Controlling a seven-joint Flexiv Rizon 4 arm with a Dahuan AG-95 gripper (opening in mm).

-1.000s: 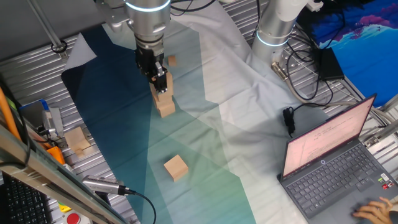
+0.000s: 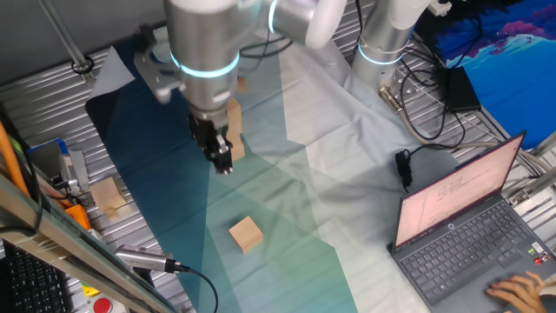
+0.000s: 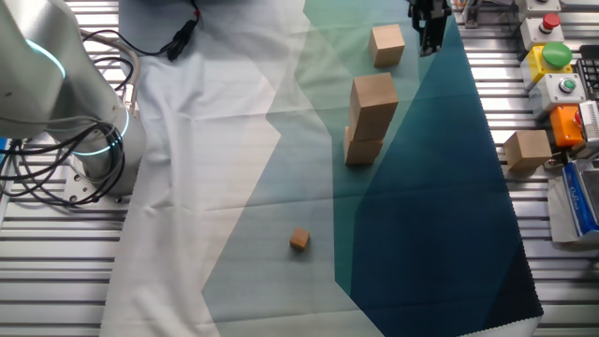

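My gripper (image 2: 223, 165) hangs over the mat in exterior view 1, covering part of a wooden stack. In exterior view 2 the gripper (image 3: 431, 36) is at the top edge, apart from the blocks; no block shows in it, and its finger spacing is unclear. A taller wooden block (image 3: 373, 107) rests on a lower wooden block (image 3: 361, 150), slightly askew. Away from the stack sits a single wooden cube (image 2: 246, 235). A tiny wooden cube (image 3: 299, 240) lies alone on the pale part of the mat.
Off the mat's edge is another wooden block (image 3: 527, 151), near push-button boxes (image 3: 550, 58). A laptop (image 2: 465, 226) with a person's hand (image 2: 519, 291) occupies one corner. Cables (image 3: 70, 154) surround the robot base. Much of the cloth mat (image 3: 426, 234) is bare.
In exterior view 1 my gripper has moved down the picture, from over the stack's top to beyond its lower end. The blocks show no visible shift.
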